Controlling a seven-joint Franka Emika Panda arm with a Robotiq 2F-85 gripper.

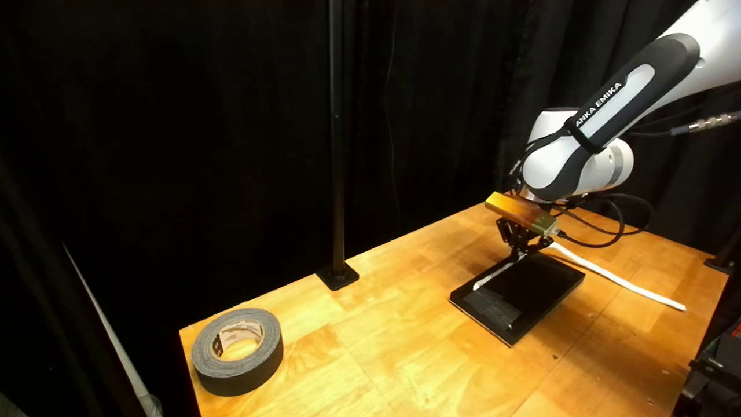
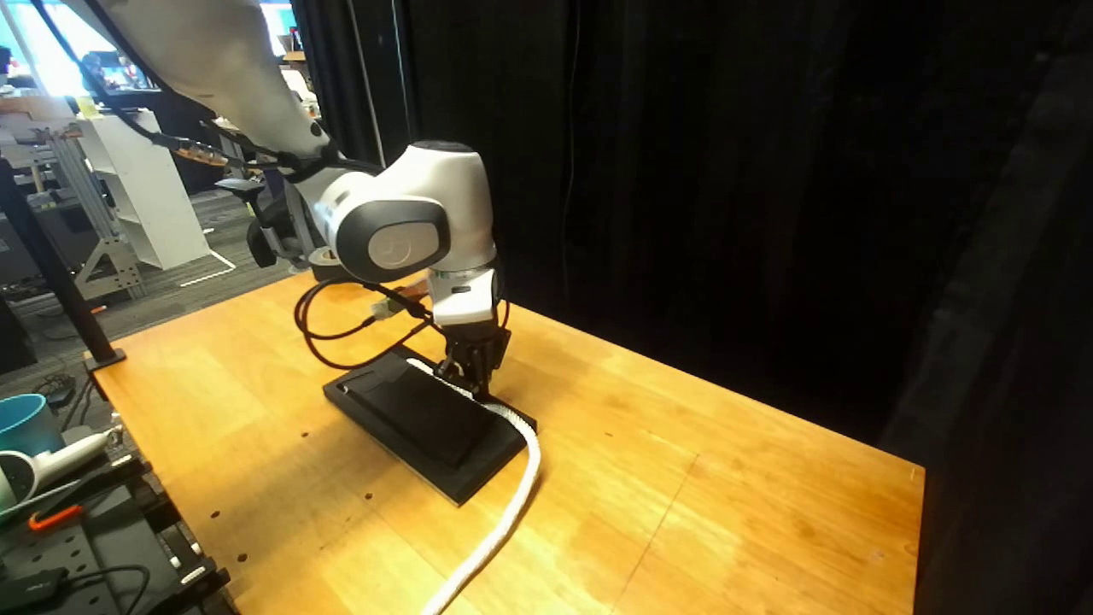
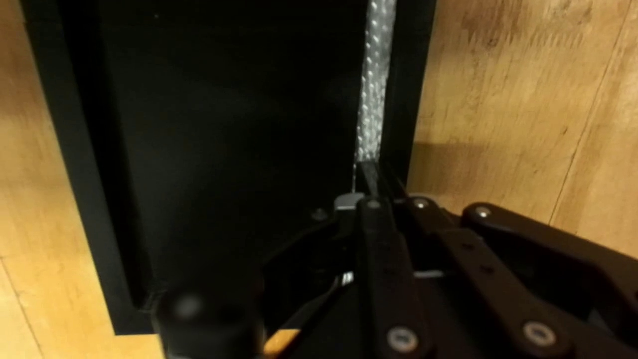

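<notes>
A white braided rope (image 2: 512,512) runs along one long side of a flat black tray (image 2: 458,482), then trails off onto the table. In the wrist view the rope (image 3: 375,78) lies just inside the edge of the tray (image 3: 209,119). My gripper is shut directly over the line of the rope, fingertips pointing down at it. Whether they touch it, or pinch any of it, cannot be made out. From the side, the gripper (image 1: 518,257) stands low at the tray's far long edge, with rope (image 1: 490,279) showing to its left and right.
A roll of dark tape (image 1: 239,351) sits at the table's left corner in exterior view 1. A pole with a black base (image 1: 338,277) stands at the table's back edge. Bare wood (image 1: 389,333) lies between tape and tray. Black curtains hang behind.
</notes>
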